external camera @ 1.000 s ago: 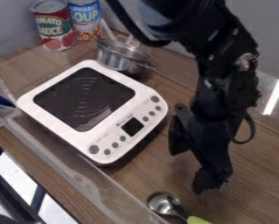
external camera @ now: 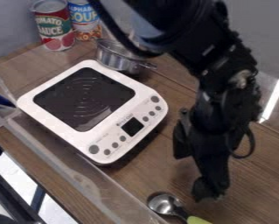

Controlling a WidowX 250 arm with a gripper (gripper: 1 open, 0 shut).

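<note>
My black gripper [external camera: 207, 184] hangs low over the wooden counter at the right, pointing down, open as far as its dark fingers show. Just below and left of it lies a metal spoon [external camera: 165, 204] with a green handle. A white portable hotplate [external camera: 93, 114] with a dark top and buttons sits at the centre left.
A steel pot [external camera: 121, 59] stands behind the hotplate, near a tomato sauce can [external camera: 54, 28] and an alphabet soup can [external camera: 86, 19]. A clear plastic edge [external camera: 72, 179] runs along the counter's front left. The counter right of the gripper is bare.
My arm and gripper have shifted slightly, the gripper a little downward and the upper arm leftward. The objects on the counter look unmoved.
</note>
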